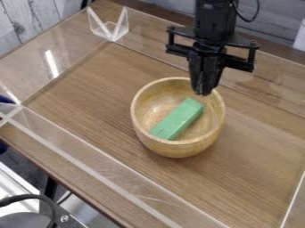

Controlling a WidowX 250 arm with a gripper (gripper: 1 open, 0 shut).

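A tan round bowl (150, 103) sits on the wooden table, holding a green rectangular block (177, 118) that lies diagonally inside it. My black gripper (205, 85) hangs just above the bowl's back right rim, pointing down, shut, with nothing visible between its fingers. It is apart from the green block.
The wooden table (84, 98) is clear to the left and the front right. A clear plastic object (109, 24) stands at the back left. Black cables lie past the table's lower left edge.
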